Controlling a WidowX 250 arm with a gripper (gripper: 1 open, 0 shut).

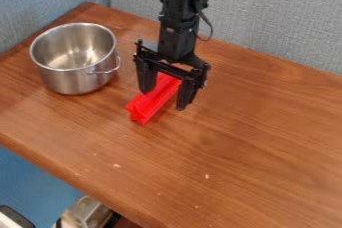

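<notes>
My black gripper (168,88) hangs over a red elongated object (147,107) lying diagonally on the wooden table, its fingers open on either side of the object's upper part. The red object's rear end is partly hidden behind the gripper. A steel pot (72,67) with a side handle stands left of both.
The wooden tabletop (254,142) is clear to the right and in front. Grey and blue padded walls border the back and left. A metal fixture (86,212) sits off the table's front left edge.
</notes>
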